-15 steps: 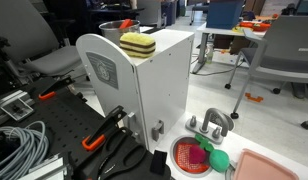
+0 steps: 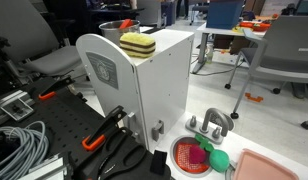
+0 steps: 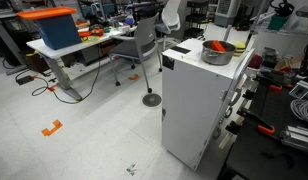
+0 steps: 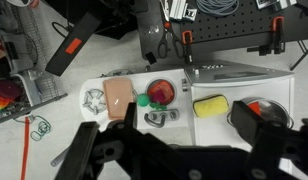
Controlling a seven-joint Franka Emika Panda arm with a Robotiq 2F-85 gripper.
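In the wrist view my gripper reaches in from the bottom edge, its two dark fingers wide apart with only the white surface and objects far below between them. A yellow, dark-striped sponge point(image 2: 137, 43) lies on the white cabinet point(image 2: 169, 75); from above, the sponge point(image 4: 210, 106) shows plain yellow. Beside it stands a metal pot point(image 3: 217, 53) with something orange-red inside. The toy sink point(image 4: 160, 78) holds a red round item point(image 4: 161, 92), with a green piece point(image 4: 143, 100) at its edge. Neither exterior view shows the gripper.
A silver faucet point(image 2: 218, 122) rises behind the sink, and a pinkish board point(image 2: 262, 166) lies to its right. Coiled grey cable point(image 2: 19, 150) and orange-handled clamps point(image 2: 102, 132) occupy the black table point(image 2: 69, 117). Grey chairs and a blue bin point(image 3: 55, 30) stand farther off.
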